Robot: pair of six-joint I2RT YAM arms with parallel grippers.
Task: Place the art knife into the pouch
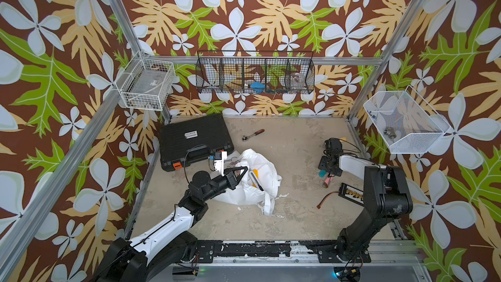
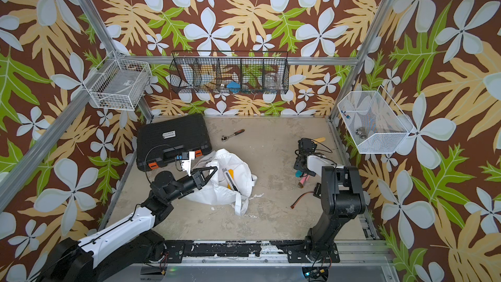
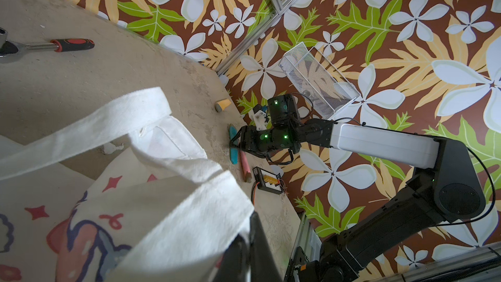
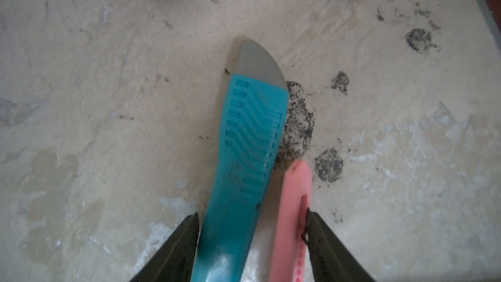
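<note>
A white cloth pouch (image 1: 245, 188) lies crumpled left of centre, with an orange item and a dark, slim one (image 1: 256, 181) on or in it. My left gripper (image 1: 243, 170) is shut on the pouch's edge; the left wrist view shows the white cloth (image 3: 208, 224) running into its fingers. On the right, a teal knife with a grey end (image 4: 250, 141) and a slimmer pink knife (image 4: 292, 209) lie side by side on the table. My right gripper is part open above them, both between its fingers, the right finger against or very near the pink one.
A black case (image 1: 195, 138) and a ratchet (image 1: 253, 135) lie at the back. A black block with a cable (image 1: 351, 193) sits near the right gripper. Wire baskets hang on the walls. Mid-table, between pouch and knives, is clear.
</note>
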